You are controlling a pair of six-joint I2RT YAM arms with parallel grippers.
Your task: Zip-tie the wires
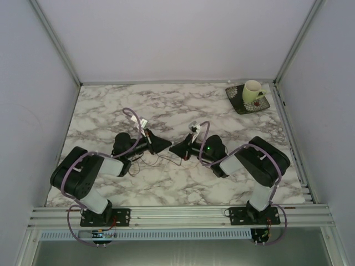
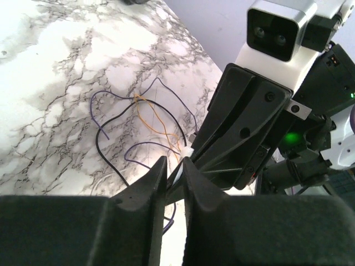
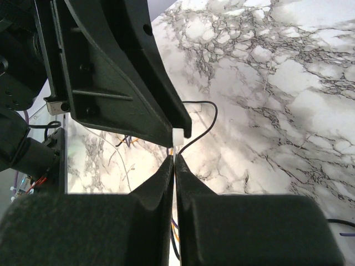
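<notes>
My two grippers meet tip to tip above the wires in the top view. A small white zip tie piece (image 3: 177,136) shows at the meeting point. In the right wrist view the right gripper is shut, with the thin white strip running into its fingertips. The left gripper stands slightly open, a narrow gap between its fingers; a white sliver shows at that gap. Below lie the black wire (image 2: 101,145), the purple wire (image 2: 91,105) and the orange wire (image 2: 145,122). Whether the tie loops around them is hidden by the fingers.
A pale green mug (image 1: 252,91) stands on a dark patterned tray (image 1: 238,103) at the back right. The marble tabletop (image 1: 177,105) behind the grippers is clear, but wires trail across the area just in front of them.
</notes>
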